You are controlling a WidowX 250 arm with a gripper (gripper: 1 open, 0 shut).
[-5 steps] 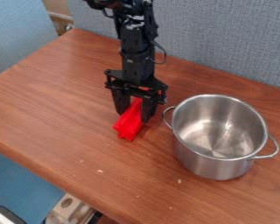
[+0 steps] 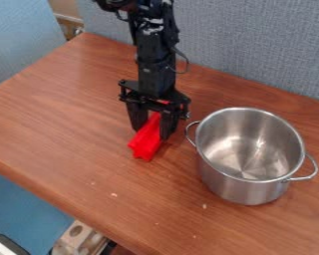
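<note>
A red block (image 2: pixel 147 142) stands low at the middle of the wooden table, with the black gripper (image 2: pixel 155 117) of the arm coming down over it from above. The gripper is shut on the red block, whose upper part is partly hidden by the fingers.
A steel pot (image 2: pixel 249 171) with two side handles stands just right of the gripper. The left half of the table (image 2: pixel 56 120) is clear. A grey wall (image 2: pixel 255 45) rises behind the table, and the table's left edge drops to a blue surface.
</note>
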